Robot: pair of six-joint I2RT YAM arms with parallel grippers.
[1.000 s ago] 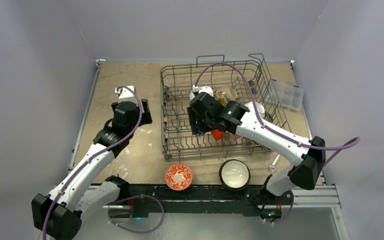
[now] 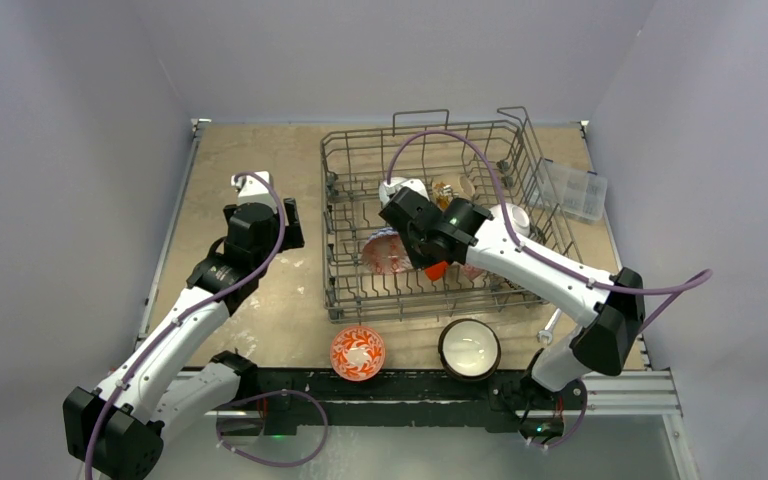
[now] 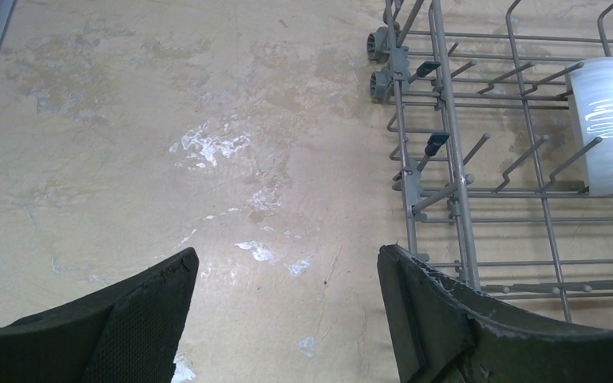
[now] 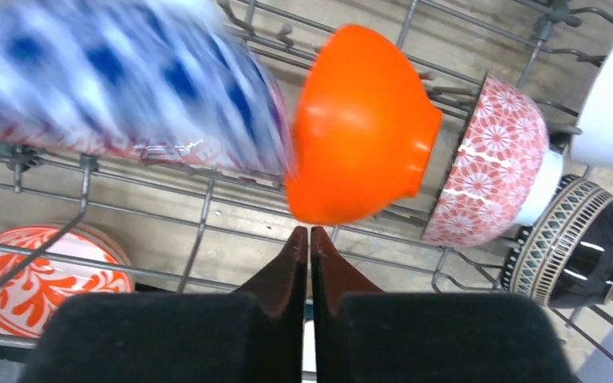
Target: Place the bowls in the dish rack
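Observation:
My right gripper is shut with nothing visible between its fingers, over the dish rack [image 2: 350,150]. Below it in the right wrist view sit an orange bowl [image 4: 359,120], a blue-patterned bowl [image 4: 128,80] (blurred), a pink bowl [image 4: 487,159], a black patterned bowl [image 4: 567,239] and a white bowl [image 4: 611,96]. An orange floral bowl [image 2: 357,352] and a dark-rimmed white bowl [image 2: 469,349] stand outside the rack at the front. My left gripper is open and empty over bare table, left of the rack.
A clear plastic container [image 2: 575,190] lies right of the rack, with a wrench [image 2: 550,325] near the front right. The table left of the rack is clear. The right arm reaches across the rack's right side.
My right gripper has shifted slightly rightward, uncovering more of the bowls at the rack's middle in the top view. The left arm is unchanged.

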